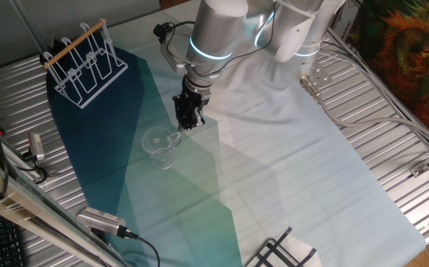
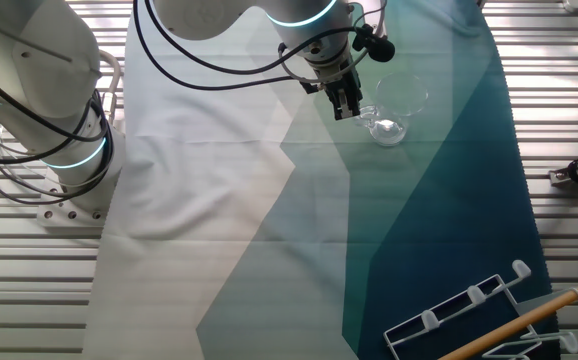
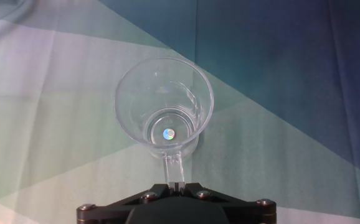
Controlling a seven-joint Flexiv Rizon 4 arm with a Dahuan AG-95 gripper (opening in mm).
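Observation:
A clear, see-through mug (image 3: 164, 102) stands upright over the green part of the cloth, its open rim facing the wrist camera. Its handle (image 3: 174, 167) points toward my gripper, whose black fingers are drawn together at the handle's outer end. From the side, the same mug (image 1: 160, 147) sits just left of the gripper (image 1: 182, 130). The other exterior view has the mug (image 2: 389, 125) right beside the fingertips (image 2: 346, 112). My gripper looks shut on the handle, though the contact itself is partly hidden. Whether the mug's base touches the cloth I cannot tell.
A white wire rack with a wooden bar (image 1: 77, 43) stands on the dark blue cloth area. Near the front edge is a dark-barred rack (image 1: 281, 252). A camera (image 1: 102, 221) sits at the left edge. Much of the pale cloth (image 1: 289, 163) is clear.

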